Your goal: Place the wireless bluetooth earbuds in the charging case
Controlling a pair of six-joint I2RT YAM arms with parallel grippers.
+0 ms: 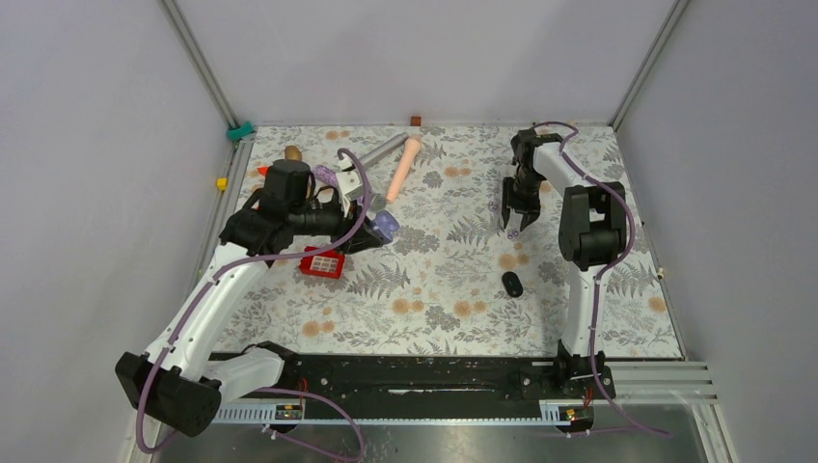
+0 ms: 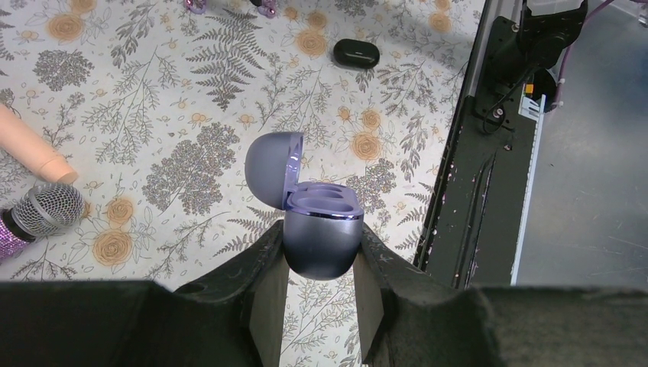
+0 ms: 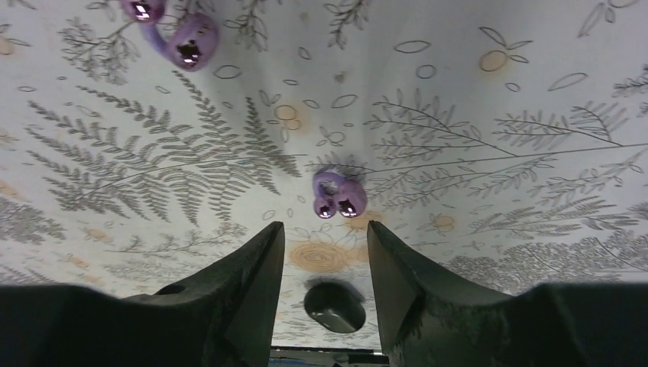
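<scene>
My left gripper is shut on the purple charging case (image 2: 325,241), whose lid stands open, showing hollows inside. It is held above the left-middle of the table. Two purple earbuds lie on the cloth at the right. In the right wrist view, one earbud (image 3: 340,195) appears between and beyond the fingertips of my right gripper, touched by neither. The other earbud (image 3: 179,38) is at the upper left of that view. The right gripper is open with nothing between its fingers.
A black oval object (image 1: 512,284) lies in front of the earbuds. Clutter stands at the left: a red calculator-like item (image 1: 322,263), a peach stick (image 1: 404,170) and a microphone (image 2: 46,210). The table's middle is clear.
</scene>
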